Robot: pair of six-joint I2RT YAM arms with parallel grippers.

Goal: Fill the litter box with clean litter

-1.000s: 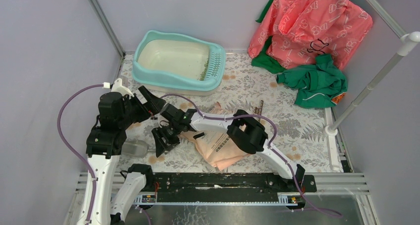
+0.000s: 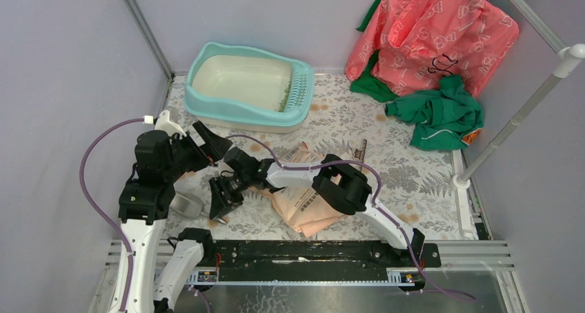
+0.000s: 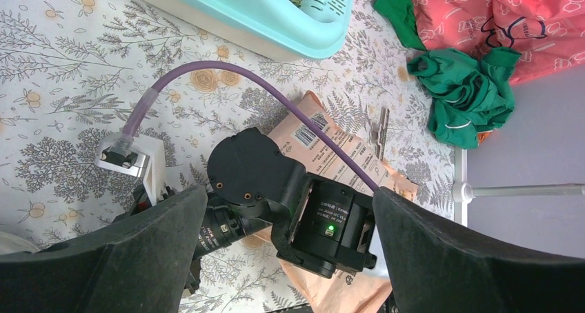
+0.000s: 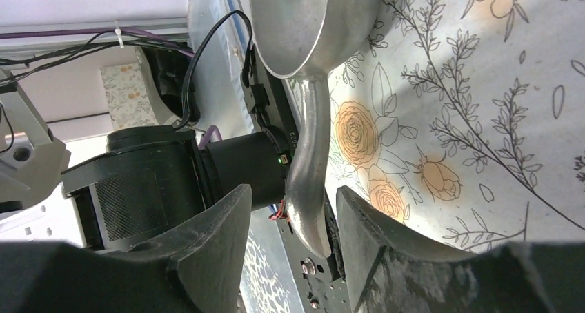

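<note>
The turquoise litter box (image 2: 303,113) stands at the back left, its pale floor mostly bare with green bits along the right side. A peach paper bag (image 2: 308,213) lies flat, partly hidden beneath my right arm. At the left front is a metal scoop (image 2: 185,205). My right gripper is open near the scoop; in the right wrist view the scoop's handle (image 4: 310,147) reaches into the gap between its fingers, without a grip on it. My left gripper stays open above the right arm, holding nothing.
A slim metal object (image 2: 363,151) lies by the bag's right end. Pink bags (image 2: 434,37) and a green cloth (image 2: 445,116) fill the back right. A white pole (image 2: 514,113) rises at the right edge. The front right of the table is clear.
The scoop's handle has swung toward the front edge. My right gripper has shifted slightly left. The left arm holds nearly still, and the litter box and bag have not moved.
</note>
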